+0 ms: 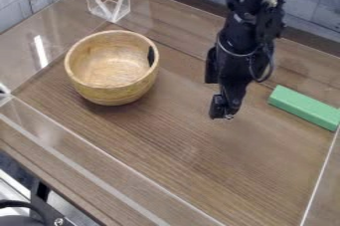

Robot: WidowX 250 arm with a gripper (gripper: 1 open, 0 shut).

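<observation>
A black robot arm reaches down from the top centre, and its gripper hangs low over the middle of the wooden table, open, with nothing visible between its fingers. Left of the gripper sits a round wooden bowl, apparently empty. To the right lies a green block, apart from the gripper.
At the back left stands a small clear plastic V-shaped object. The front half of the table is clear. Table edges run along the left and right sides, and cables show below at the lower left.
</observation>
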